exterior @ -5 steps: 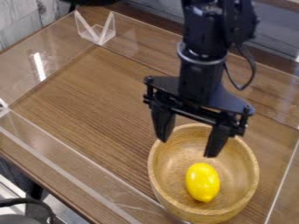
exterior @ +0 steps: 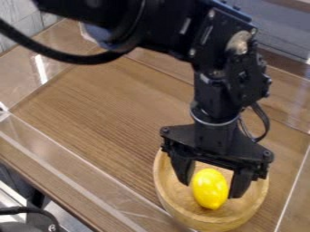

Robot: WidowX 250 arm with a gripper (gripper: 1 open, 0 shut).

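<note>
A yellow oval object point(exterior: 209, 188) lies in a round wooden bowl point(exterior: 176, 201) at the lower right of the camera view. The black gripper point(exterior: 211, 174) hangs just over it, its fingers apart on either side above the object, open.
Bare wooden tabletop point(exterior: 97, 113) fills the left and middle. A clear strip runs along the left edge, with dark cables and metal at the lower left corner. A pale wall stands at the back right.
The gripper has moved down toward the yellow object, and its fingers now sit closer over it.
</note>
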